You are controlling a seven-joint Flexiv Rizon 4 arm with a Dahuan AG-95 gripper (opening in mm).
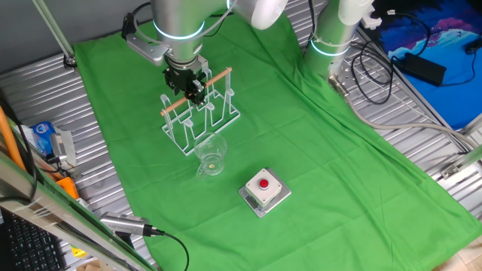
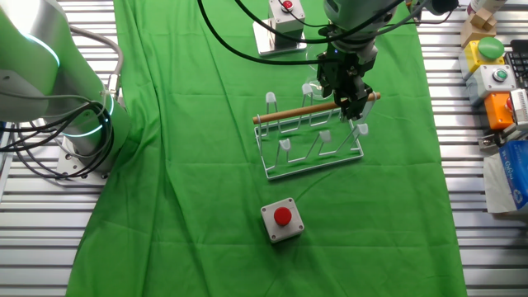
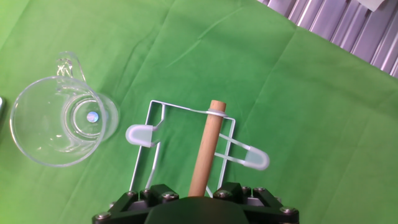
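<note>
A white wire cup rack [image 1: 201,128] with a wooden top bar [image 1: 219,77] stands on the green cloth. My gripper [image 1: 197,98] is at the bar, pointing down over the rack. In the wrist view the bar [image 3: 208,146] runs down between the two black fingers, whose tips are largely hidden; whether they clamp it does not show. A clear glass mug [image 3: 59,121] stands upright beside the rack, its handle turned away from the fingers. From the other side, the gripper [image 2: 353,101] covers part of the bar near one end.
A red push button on a pale box [image 1: 263,185] sits past the mug. Another red button box [image 2: 282,219] lies on the rack's opposite side. Cables [image 2: 272,58] hang by the arm. Much of the cloth [image 1: 361,203] is bare.
</note>
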